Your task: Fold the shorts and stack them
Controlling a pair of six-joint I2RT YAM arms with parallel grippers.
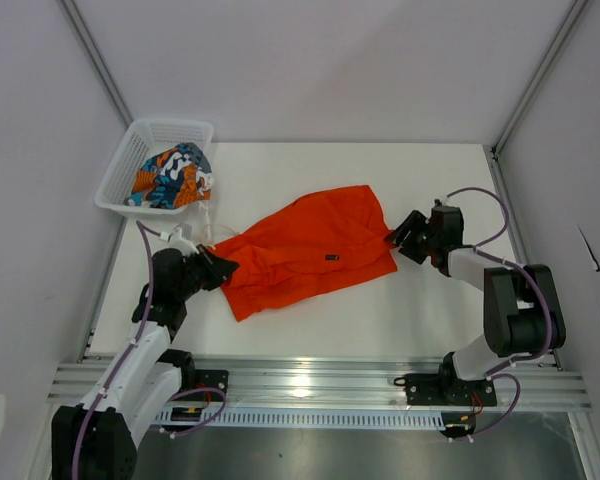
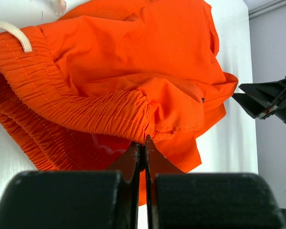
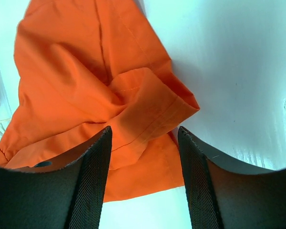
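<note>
Orange shorts [image 1: 320, 240] lie loosely spread on the white table, wrinkled, with a fold along the lower part. My left gripper is shut on their gathered elastic waistband [image 2: 100, 109] at the left end. My right gripper [image 1: 405, 235] stands open just beside the shorts' right end; in the right wrist view a raised flap [image 3: 152, 105] lies in front of its spread fingers.
A white basket [image 1: 130, 165] with a blue and orange patterned cloth [image 1: 172, 175] stands at the back left. The table [image 1: 440, 170] is clear behind and right of the shorts, and along the front.
</note>
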